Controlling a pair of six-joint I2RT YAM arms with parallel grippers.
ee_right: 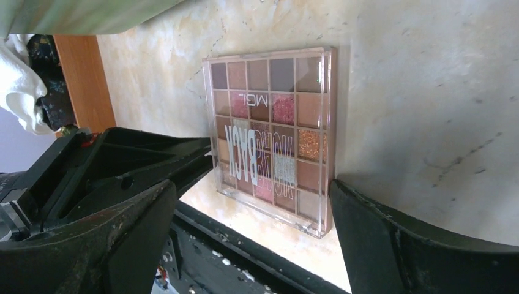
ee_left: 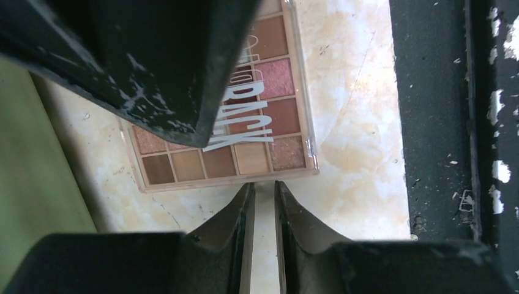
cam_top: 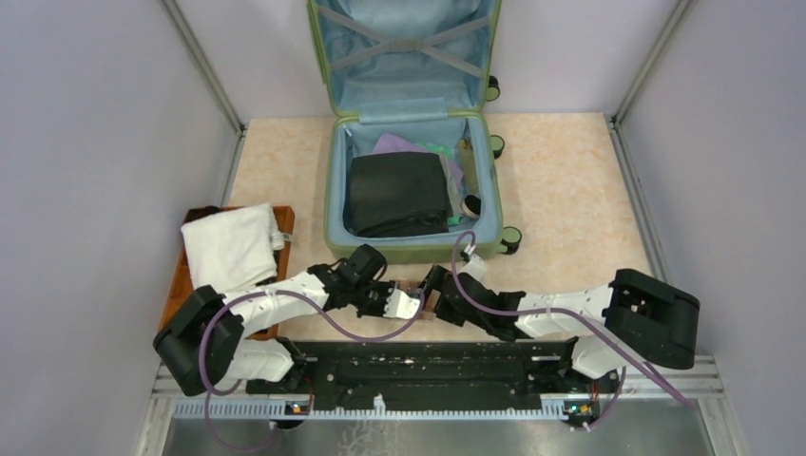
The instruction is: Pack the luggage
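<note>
An eyeshadow palette point(ee_right: 272, 141) in a clear case lies flat on the table in front of the suitcase. My left gripper is at one edge of it; its two tips sit close together with a narrow gap, nothing visible between them. My right gripper stands open around the palette, one finger beside each side, in the right wrist view. The green suitcase point(cam_top: 412, 253) lies open behind, holding a folded dark cloth point(cam_top: 397, 190), a purple item and small bottles.
A wooden box point(cam_top: 182, 285) with a folded white towel point(cam_top: 228, 245) and dark cloth sits at the left. The table right of the suitcase is clear. A dark gap point(ee_left: 440, 122) runs along the table's front edge.
</note>
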